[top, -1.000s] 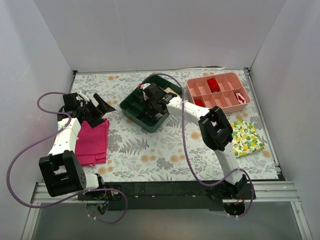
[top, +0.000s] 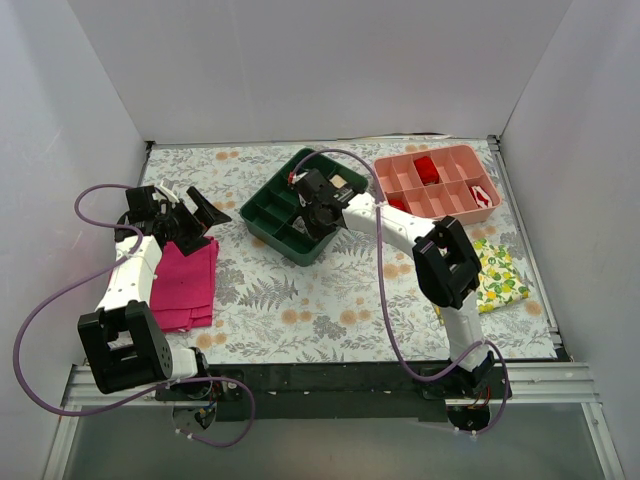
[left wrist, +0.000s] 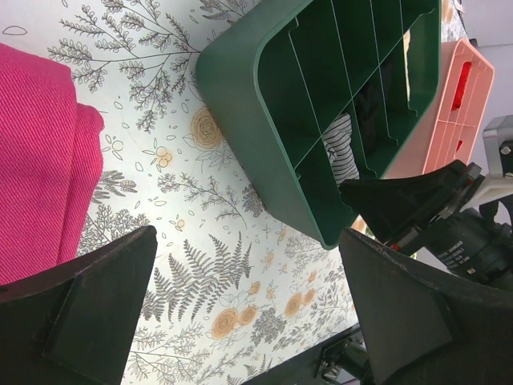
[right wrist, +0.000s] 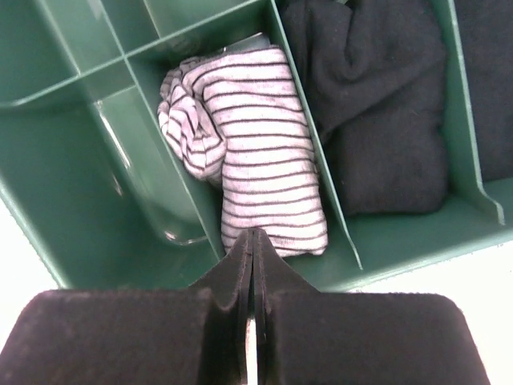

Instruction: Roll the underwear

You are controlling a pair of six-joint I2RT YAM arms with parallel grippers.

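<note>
A white cloth with dark stripes, the underwear (right wrist: 268, 152), lies folded in one compartment of the green box (left wrist: 264, 152), with a bunched part at one end. My right gripper is shut, its tips at the lower end of the striped cloth; no fabric shows between them. In the top view this gripper (top: 318, 234) reaches down over the front right of the box and hides most of the cloth. Off to the left, above the pink-red cloth (top: 183, 285), my left gripper (top: 208, 228) stands open and empty.
Dark folded cloths (right wrist: 389, 104) fill the neighbouring compartments. A salmon-pink divided box (top: 437, 205) with red items stands at the back right. A yellow patterned cloth (top: 500, 275) lies at the right. The table's front middle is free.
Over the last second my right arm has shifted rightward and its gripper has moved toward the front of the green box. The left arm has stayed still.
</note>
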